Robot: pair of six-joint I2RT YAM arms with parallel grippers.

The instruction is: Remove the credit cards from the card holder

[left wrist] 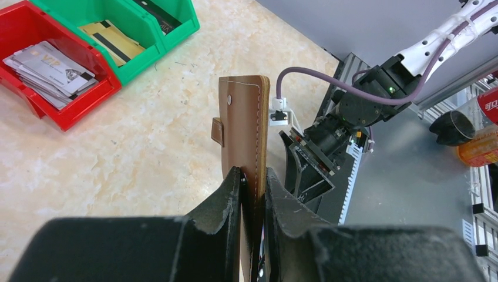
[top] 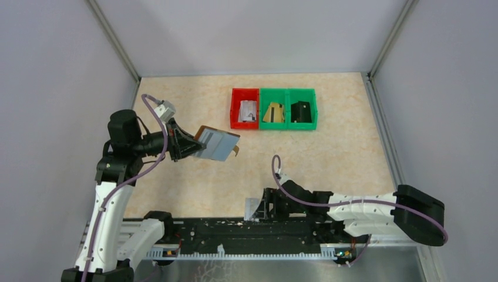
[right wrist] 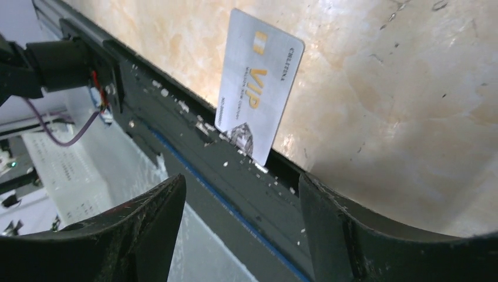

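The brown card holder [left wrist: 242,129] is gripped by my left gripper, which is shut on its lower part and holds it raised. From above, the opened holder [top: 218,144] shows its pale inner side. A silver VIP card [right wrist: 258,85] lies flat at the table's front edge, one end sticking out over the dark strip. My right gripper is low beside this card, its fingers [right wrist: 167,202] apart with nothing between them. In the top view the right gripper [top: 261,207] partly covers the card [top: 251,204].
A red bin [top: 244,91] with silver cards and a green two-part bin [top: 288,91] with gold and black cards stand at the back. Beyond the table's front edge runs the dark strip [top: 252,235]. The table's middle is clear.
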